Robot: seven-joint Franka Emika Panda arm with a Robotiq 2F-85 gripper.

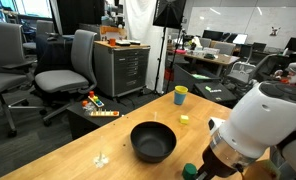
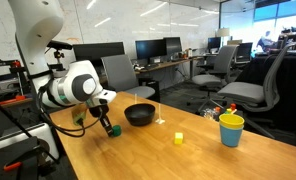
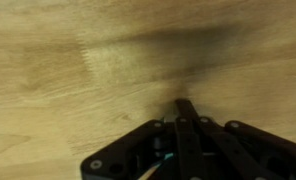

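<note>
My gripper is low over the wooden table, its dark fingers together in the wrist view and nothing visible between their tips. A small green object (image 2: 116, 130) stands on the table right beside the gripper in exterior view 2. In exterior view 1 the same green object (image 1: 190, 172) is close to the arm's end, partly covered by it. Only a sliver of teal shows behind the gripper's body in the wrist view. Whether the fingers touch it I cannot tell.
A black bowl (image 1: 153, 141) sits near the green object. Farther along are a yellow block (image 2: 179, 138) and a blue-yellow bucket (image 2: 231, 130). Colourful small items (image 1: 92, 103) lie by the table's edge, and a small pale item (image 1: 101, 159) is on the left. Open tabletop surrounds these.
</note>
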